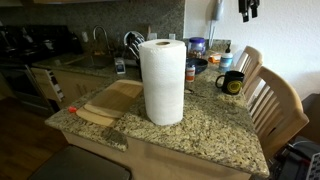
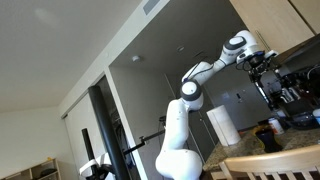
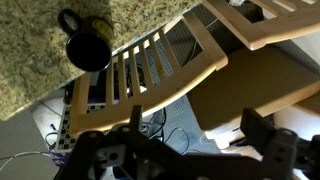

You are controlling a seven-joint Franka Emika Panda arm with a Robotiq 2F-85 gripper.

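Note:
My gripper [image 1: 249, 16] hangs high above the counter, near the top edge of exterior view 1. Its two fingers stand apart, and in the wrist view nothing shows between the fingertips. Well below it, a black mug [image 1: 232, 82] with a yellow mark rests upright on the counter near the chairs. From above, the mug [image 3: 88, 48] appears at the upper left, by the counter's edge, clear of the gripper. A tall white paper towel roll [image 1: 163, 85] stands at the front of the counter.
The granite counter [image 1: 205, 130] is bare at its front right. Wooden chairs [image 1: 278, 108] line its right side. Behind the mug stand a dark pan [image 1: 198, 65], bottles and jars. A cutting board [image 1: 113, 99] lies left of the roll.

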